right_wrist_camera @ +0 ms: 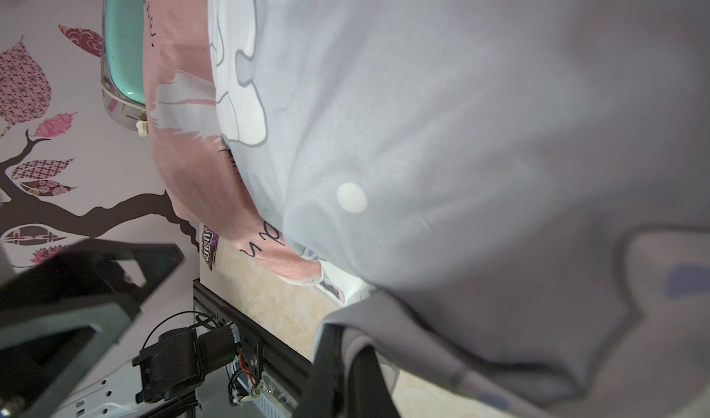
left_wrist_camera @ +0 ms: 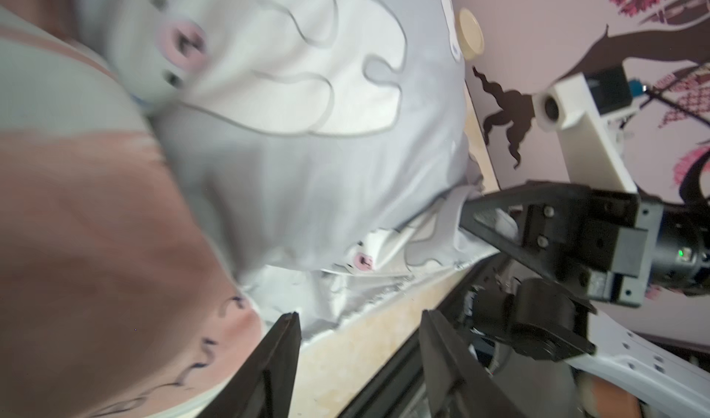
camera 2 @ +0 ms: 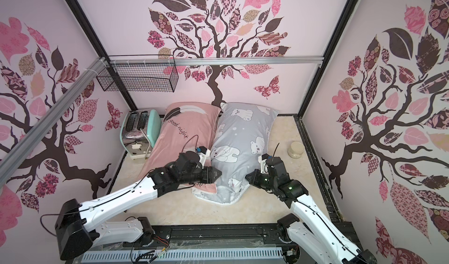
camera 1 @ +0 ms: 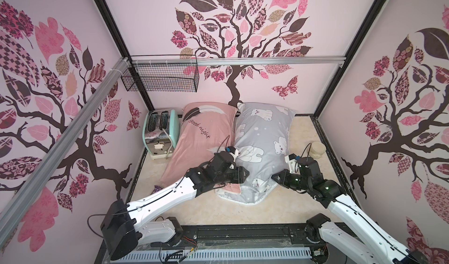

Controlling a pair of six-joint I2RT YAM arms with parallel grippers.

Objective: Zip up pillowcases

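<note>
Two stuffed pillowcases lie side by side: a pink "good night" one [camera 1: 196, 133] and a grey bear-print one [camera 1: 262, 128], whose loose front end [camera 2: 219, 194] has a white edge. My left gripper hangs over the front ends where they meet, fingers apart with nothing between them. My right gripper is shut on a fold of the grey pillowcase near its front right corner. No zipper slider can be made out.
A mint toaster [camera 1: 160, 133] stands at the left, a cream cup [camera 2: 295, 149] at the right. A snack packet [right_wrist_camera: 209, 248] lies by the pink pillowcase. The bare table front [camera 2: 210, 215] is clear.
</note>
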